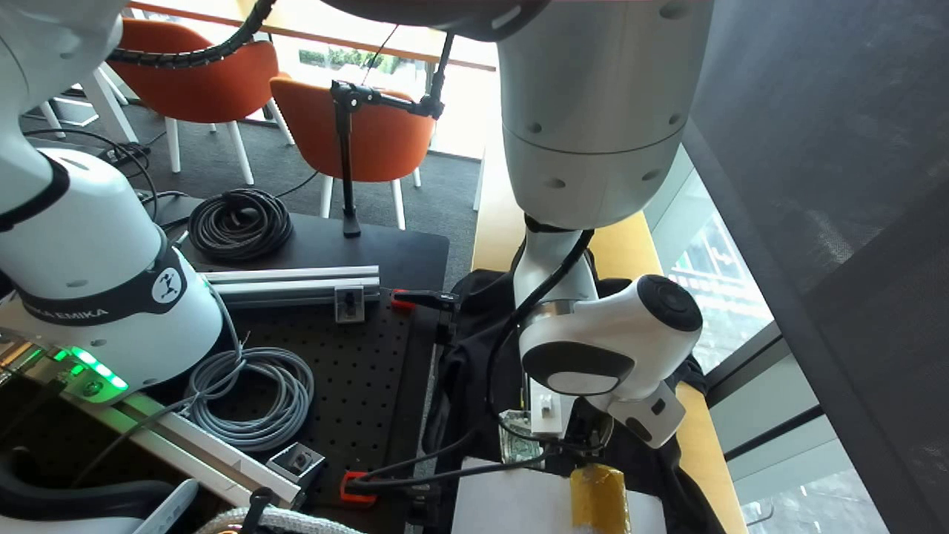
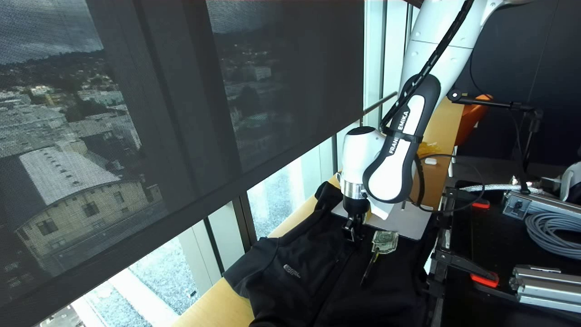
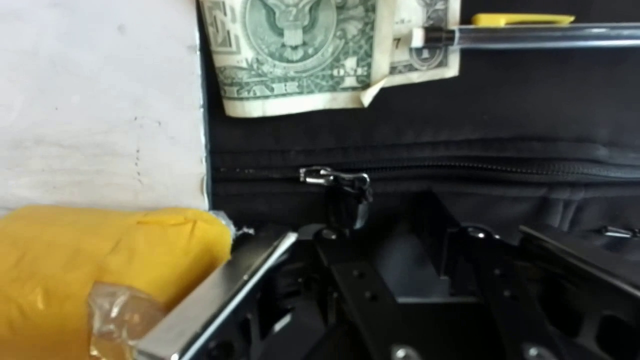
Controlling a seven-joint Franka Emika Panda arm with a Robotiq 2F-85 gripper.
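A black jacket [image 2: 305, 278] lies spread out, with a zipper [image 3: 480, 167] running along it in the wrist view. The zipper's metal slider [image 3: 318, 174] is close to the left fingertip of my gripper; whether they touch is hard to tell. A gap shows between the two fingers, with dark cloth visible there. In exterior view 2 the gripper [image 2: 352, 233] points down, low over the jacket. A folded dollar bill [image 3: 294, 57] lies on the cloth beyond the zipper, and a clear pen with a yellow clip [image 3: 522, 36] overlaps its edge.
A white board [image 3: 102, 114] borders the jacket, with a yellow wrapped object [image 3: 114, 258] lying on it near the gripper's left side. Clamps with red ends [image 2: 484, 280] line the black table's edge. A window and dark shade [image 2: 294, 109] stand along the other side.
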